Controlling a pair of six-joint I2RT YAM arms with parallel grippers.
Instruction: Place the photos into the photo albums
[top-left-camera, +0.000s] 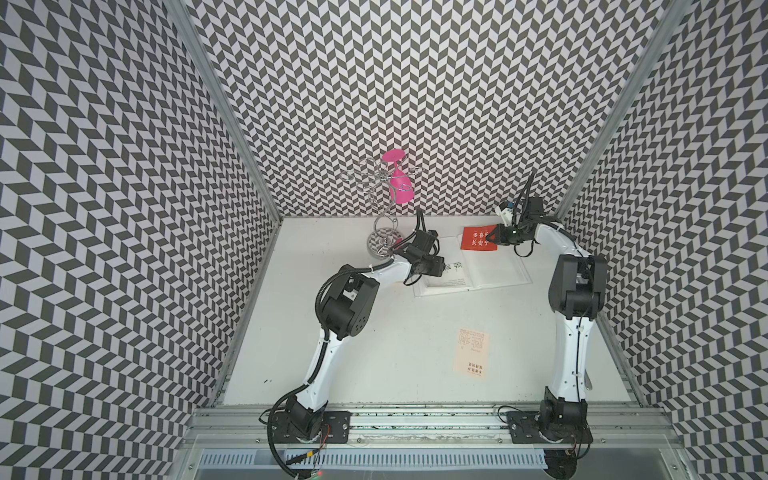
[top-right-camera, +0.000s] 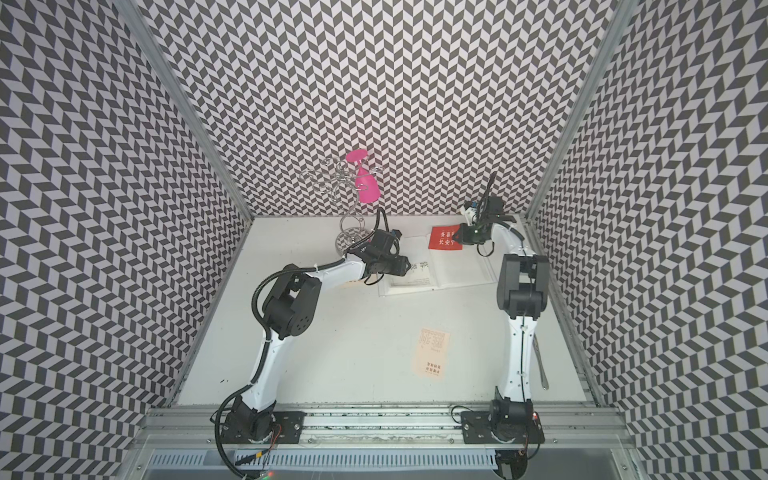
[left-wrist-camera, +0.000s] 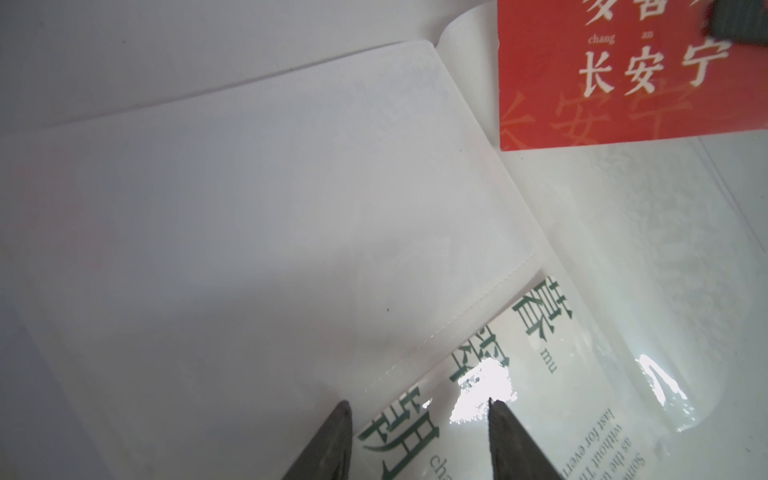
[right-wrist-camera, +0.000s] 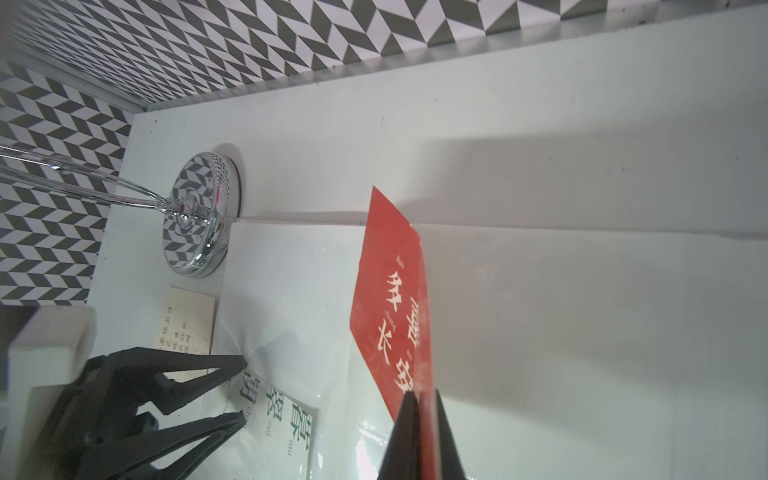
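An open album with clear sleeves (left-wrist-camera: 264, 192) lies at the back centre of the table, a white printed photo (left-wrist-camera: 512, 384) in one lower pocket. My left gripper is over that photo, fingers apart, nothing seen between them. My right gripper is shut on the red photo (right-wrist-camera: 384, 312) with white characters, held over the album's right part, toward the back. A pale printed card (top-left-camera: 472, 352) lies on the table in front of the album; another (right-wrist-camera: 184, 328) is left of it, partly hidden.
A chrome stand (right-wrist-camera: 200, 208) with a pink object (top-left-camera: 400, 184) rises at the back, left of the album. A metal utensil (top-right-camera: 541, 368) lies at the front right, partly behind the right arm. The table's left part and front middle are largely clear.
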